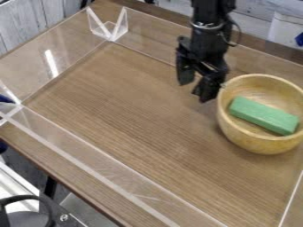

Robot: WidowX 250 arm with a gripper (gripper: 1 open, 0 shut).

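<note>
My black gripper (201,75) hangs over the back-middle of the wooden table, just left of and behind a tan bowl (246,140), its fingers open. A green block (263,115) lies inside the bowl on the right side of the camera view. Whether the gripper's lower part touches the bowl's rim I cannot tell.
The wooden table (112,115) is clear across the middle and front. A clear plastic piece (109,27) is at the back left. Clear strips run along the left edge, and dark cables (24,213) lie beyond the front-left corner.
</note>
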